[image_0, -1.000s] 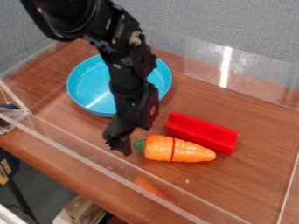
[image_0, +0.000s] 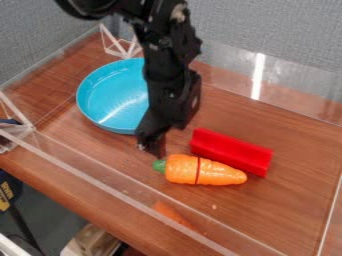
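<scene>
My black gripper (image_0: 152, 142) hangs near the middle of the wooden table, just above and left of a toy carrot (image_0: 203, 172) with a green top; whether its fingers are open or shut is hard to make out. Behind it, at the upper left, sits a round blue plate (image_0: 100, 94), partly hidden by my arm. A red block (image_0: 233, 150) lies behind and right of the carrot.
Clear low walls edge the table (image_0: 281, 120). An orange shape (image_0: 171, 213) shows near the front edge. The right side of the tabletop is mostly bare. Assorted items lie off the table at the lower left.
My gripper has moved up and to the right, away from the front edge, and now sits nearer the red block and behind the carrot's green top. The objects appear unmoved.
</scene>
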